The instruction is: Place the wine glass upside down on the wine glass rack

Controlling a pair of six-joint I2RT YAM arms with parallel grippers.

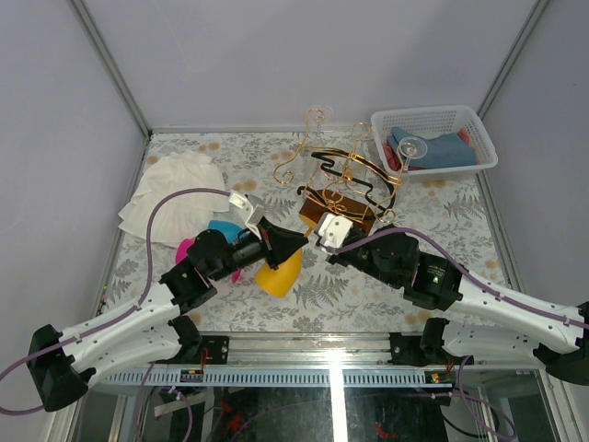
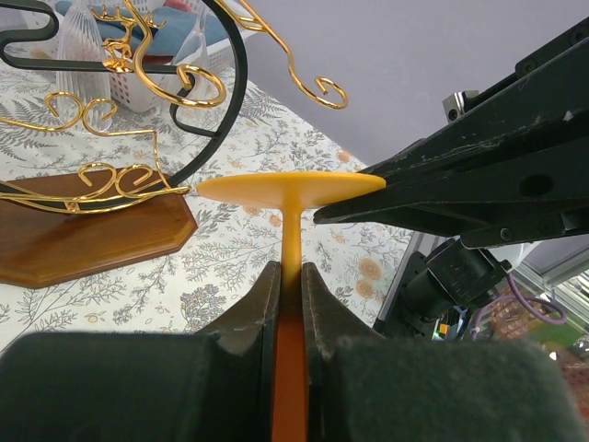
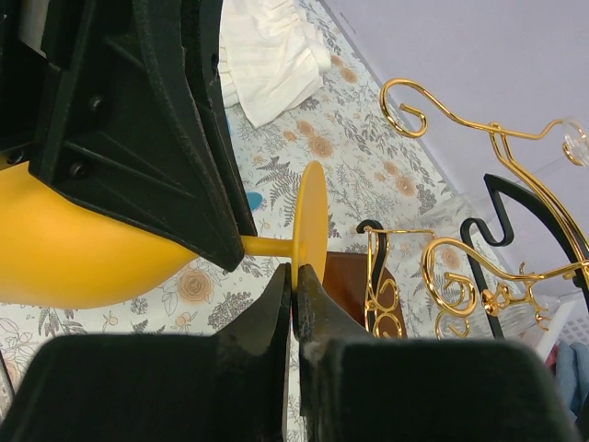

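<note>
The yellow wine glass (image 1: 279,275) hangs in the air between my two arms, its bowl toward the front and its foot toward the rack. My left gripper is shut on its stem. In the right wrist view my right gripper is shut with the thin edge of the glass's foot (image 3: 313,214) between its fingertips. The left wrist view also has the right fingers (image 2: 433,175) at the rim of the foot. Behind stands the gold and black wine glass rack (image 1: 354,175) on its brown wooden base (image 1: 317,210).
Clear glasses (image 1: 411,149) hang on the rack. A white basket (image 1: 428,120) with blue and red cloth stands at the back right. On the left lie a white cloth (image 1: 175,193), a blue item (image 1: 224,228) and a pink item (image 1: 183,250). Front-middle table is bare.
</note>
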